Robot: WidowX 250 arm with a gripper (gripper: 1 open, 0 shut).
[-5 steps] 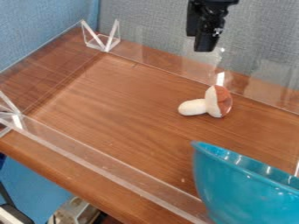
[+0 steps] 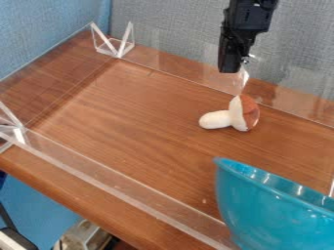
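Observation:
A toy mushroom [image 2: 232,116], white stem with a red-orange cap at the right, lies on its side on the wooden board toward the back right. Above and behind it, at the top of the view, hangs my black gripper [image 2: 232,64], apart from it and shut, with nothing visible between its fingers. A large teal bowl [image 2: 268,210] stands at the front right, partly out of frame.
The wooden board [image 2: 124,132] is clear in its middle and left. Clear plastic walls with white corner brackets [image 2: 112,41] border it. Grey padding [image 2: 170,24] lines the back, blue the left.
My gripper has come down from higher up, moving slightly right. The mushroom and bowl have not moved.

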